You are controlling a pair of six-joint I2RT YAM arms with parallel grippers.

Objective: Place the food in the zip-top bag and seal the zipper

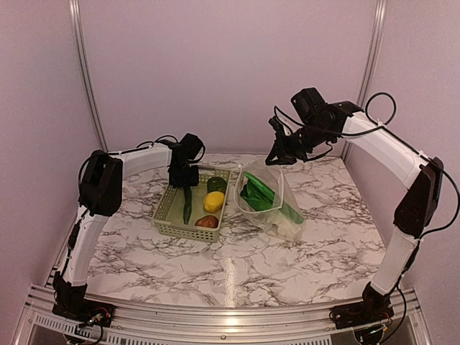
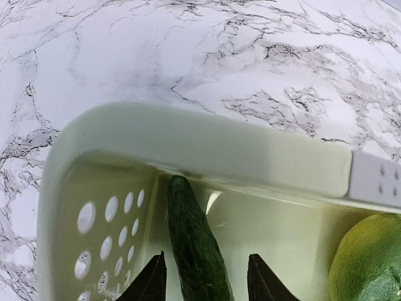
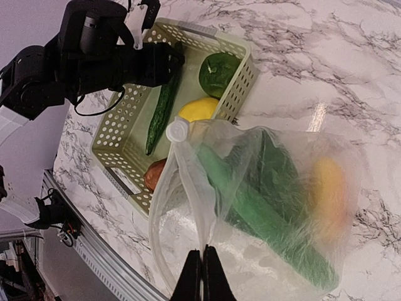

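A dark green cucumber (image 2: 195,251) lies in the pale green basket (image 2: 169,141), one end against its wall. My left gripper straddles it, part open, a finger either side with gaps between. Also in the basket are a yellow lemon-like fruit (image 1: 213,201), a round green one (image 1: 216,185) and a reddish-brown one (image 1: 207,221). The clear zip bag (image 1: 291,228) stands open-mouthed to the right, holding a long green vegetable (image 3: 250,216), a darker green item and a yellow-orange one (image 3: 329,194). My right gripper is shut on the bag's edge.
The marble table is bare in front of the basket and bag. The basket's walls (image 1: 188,231) rise around the food, and the bag's open mouth stands close to its right side.
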